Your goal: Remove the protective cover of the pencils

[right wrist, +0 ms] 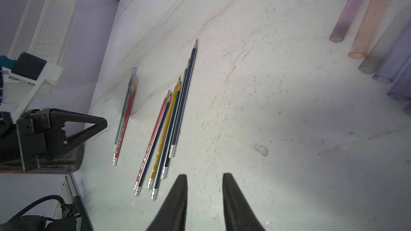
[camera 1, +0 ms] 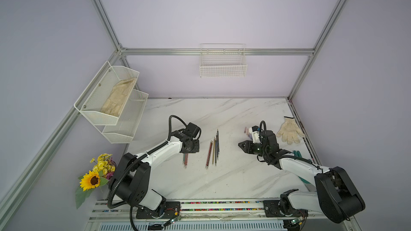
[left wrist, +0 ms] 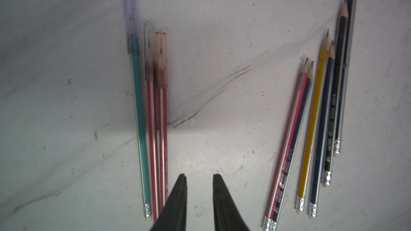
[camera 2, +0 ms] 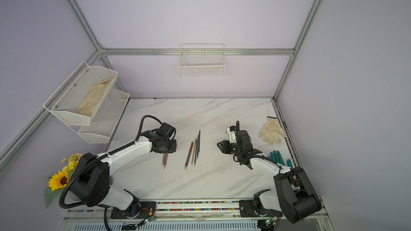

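Note:
Three capped pencils, one teal (left wrist: 139, 115) and two red (left wrist: 150, 102), lie under my left gripper, which is shut with nothing between its fingers. Their translucent covers (left wrist: 130, 12) sit over the tips. To their right lies a group of uncapped pencils (left wrist: 316, 124) in red, yellow and dark colours. My right gripper stands partly open and empty above bare table, right of that group. Several loose covers (right wrist: 368, 25) lie toward the back right of it in the right wrist view.
The white marble table (camera 1: 227, 179) is clear at front and back centre. A beige glove (camera 1: 290, 130) and a teal glove (camera 2: 276, 158) lie at the right edge. Wire baskets (camera 1: 222, 68) hang on the back and left walls, and flowers (camera 1: 90, 180) stand at front left.

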